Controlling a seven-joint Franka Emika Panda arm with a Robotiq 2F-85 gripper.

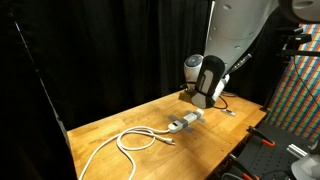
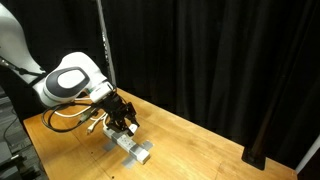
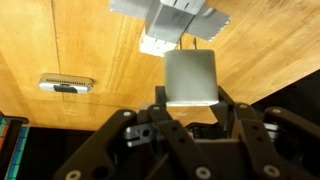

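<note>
A white plug-like block with two thin metal prongs is held between the fingertips of my gripper, which is shut on it. The prongs point toward the top of the wrist view, where part of a white power strip shows with grey tape across it. In the second exterior view the strip lies taped to the table, and my gripper hangs just above its far end. The block appears there as a small white shape, and whether it touches the strip cannot be told.
A white cord curls over the left of the table, with its plug lying loose. A small metal-and-white piece rests on the wood apart from the strip. Black curtains hang behind, and the table's middle has the power strip on it.
</note>
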